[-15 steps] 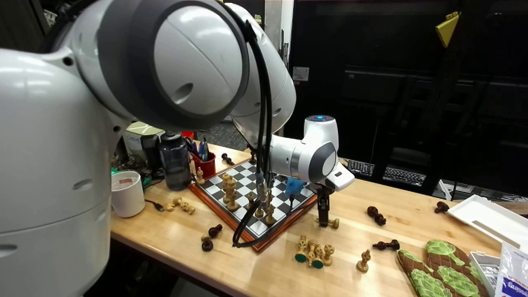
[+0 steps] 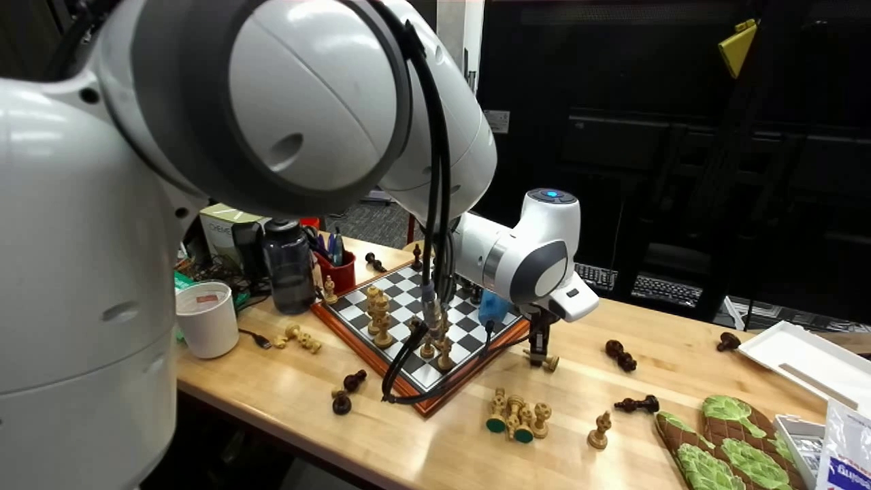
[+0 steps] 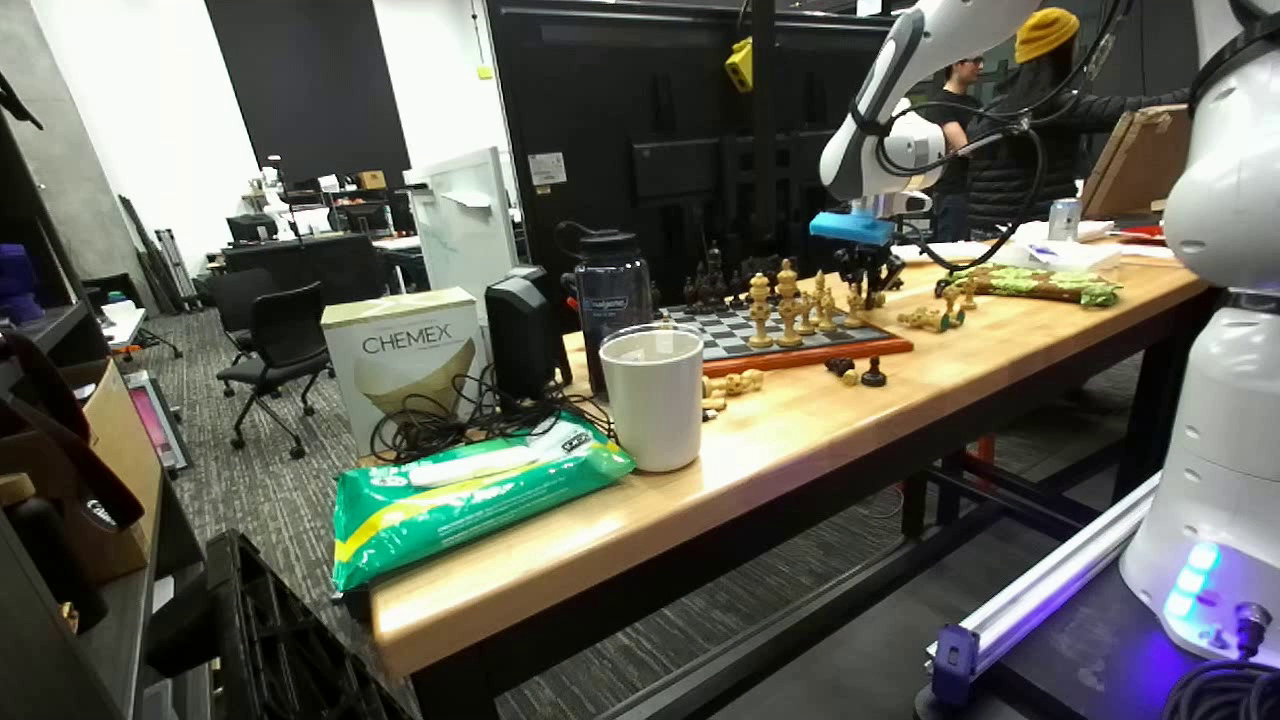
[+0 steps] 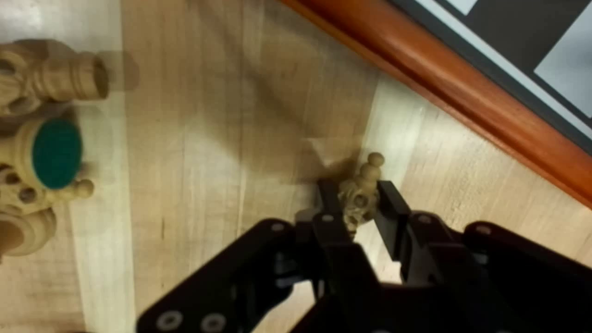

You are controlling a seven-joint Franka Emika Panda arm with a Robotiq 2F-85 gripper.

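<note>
In the wrist view a light wooden chess piece [image 4: 359,197] with a knobbed top sits between the two black fingers of my gripper. The gripper is shut on it, low over the table. From exterior view 1, the piece's base [image 2: 552,363] pokes out beside the gripper [image 2: 537,358], just off the right edge of the chessboard [image 2: 351,325]. Light pieces stand on the board, among them a tall one [image 3: 759,310]; dark pieces [image 3: 715,274] are along its far side. The lower part of the gripped piece is hidden by the fingers.
Several light pieces [image 2: 514,416] lie in a cluster near the gripper. A light piece [image 2: 600,430] stands alone, with a dark one [image 2: 637,404] lying behind it. A patterned oven mitt [image 2: 735,441] and a white tray [image 2: 804,359] are at right. A cup [image 3: 654,396] stands near the table's front edge.
The arm's wrist has shifted right and the hand is tilted differently. The light piece, lying across the fingertips before, now shows mostly its base to the right of them. Other pieces look unmoved.
</note>
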